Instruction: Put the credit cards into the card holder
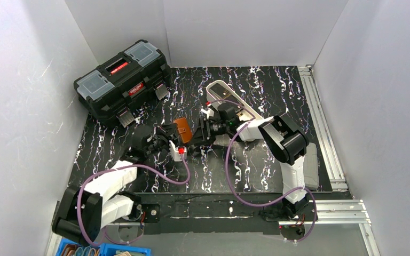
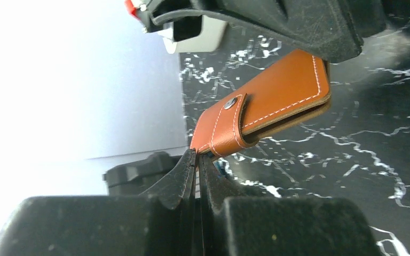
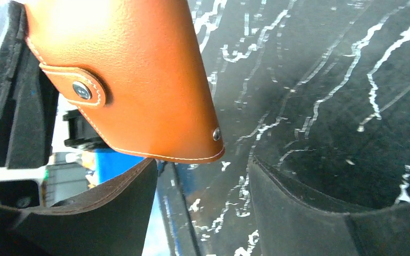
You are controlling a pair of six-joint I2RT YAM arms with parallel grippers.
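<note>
An orange leather card holder [image 1: 183,130] with a snap strap is tilted and raised off the dark tabletop. My left gripper is shut on its lower edge, near the strap, in the left wrist view. In the right wrist view the holder [image 3: 133,80] hangs above and just beyond my right gripper, whose two fingertips stand apart with nothing between them. One dark finger of the right gripper overlaps the holder's far end in the left wrist view. No credit cards can be made out.
A black toolbox [image 1: 124,80] stands at the back left. The white tray [image 1: 215,88] lies behind the right arm, partly covered by it. Blue bins [image 1: 109,249] sit below the front edge. The marbled tabletop [image 1: 213,173] in front of the arms is clear.
</note>
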